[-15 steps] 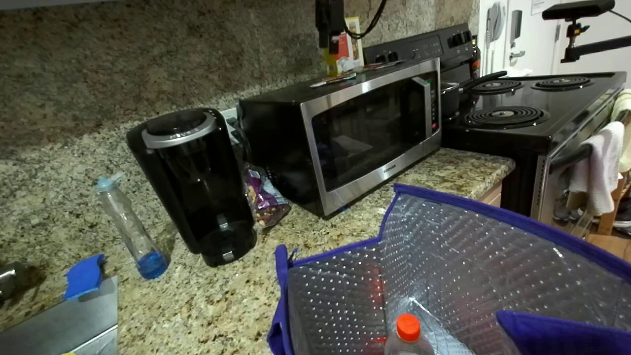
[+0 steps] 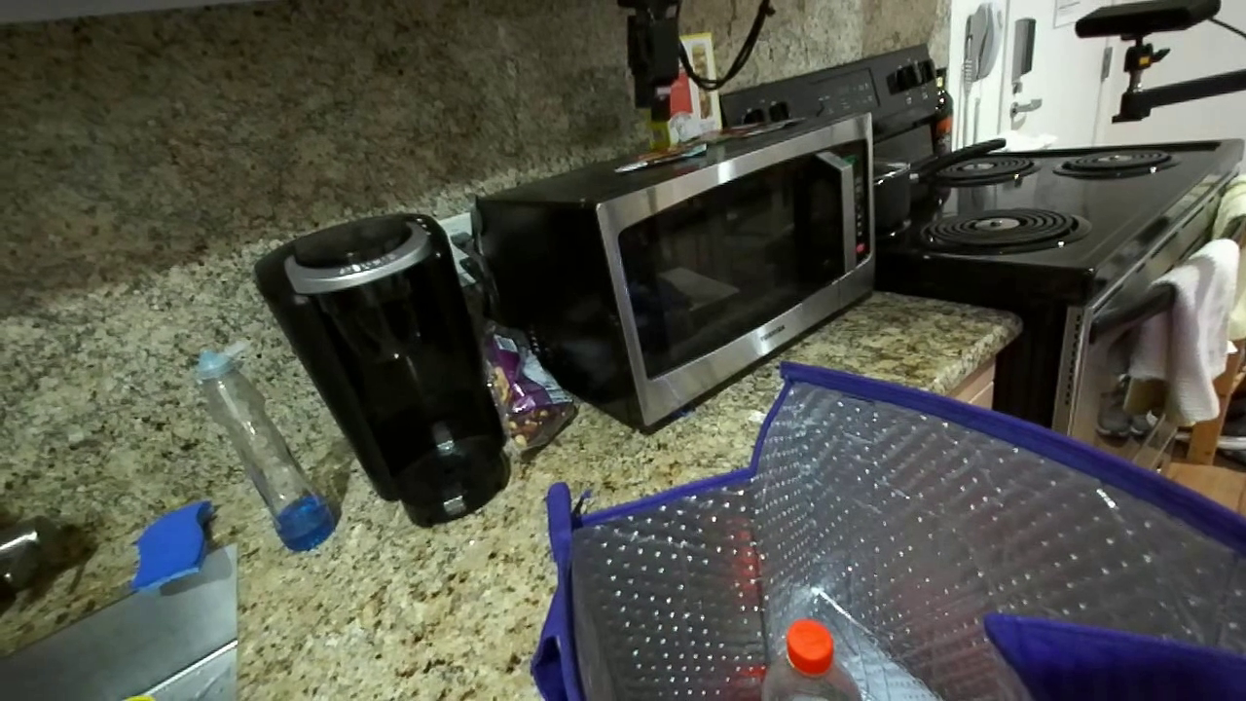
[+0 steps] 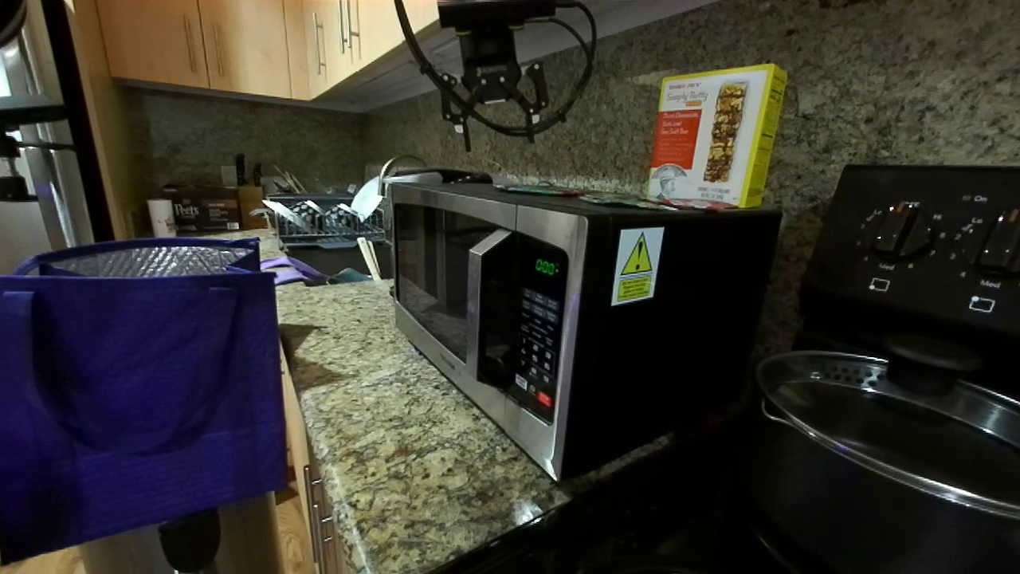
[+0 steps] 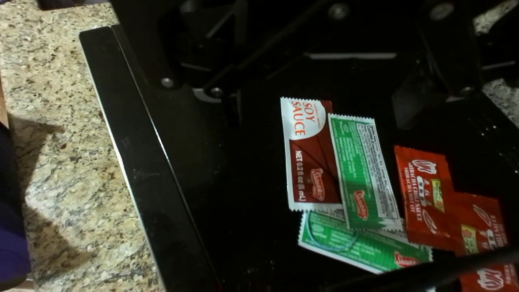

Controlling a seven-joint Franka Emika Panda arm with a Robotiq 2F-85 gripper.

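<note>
Above the black microwave top (image 4: 243,233), my gripper (image 3: 500,140) hangs open and empty, its fingers pointing down. The wrist view shows sauce packets lying below it: a dark red and white soy sauce packet (image 4: 311,168), a green packet (image 4: 357,165) overlapping its right edge, another green packet (image 4: 350,243) beneath their lower ends, and red sriracha packets (image 4: 423,190) at the right. In exterior view 2 a gap separates the fingertips from the packets (image 3: 612,199). A yellow, white and red bar box (image 3: 722,134) stands upright on the microwave near the wall.
An open purple insulated bag (image 2: 666,497), holding a bottle with an orange cap (image 2: 809,646), is in front of the counter. The coffee maker (image 2: 385,362) and a clear bottle with blue liquid (image 2: 263,450) stand left of the microwave. The stove (image 2: 1075,251) lies beyond it.
My gripper sits slightly lower over the microwave than a second ago. The bag, box and counter items stay where they were, apart from a slight shift of the whole view.
</note>
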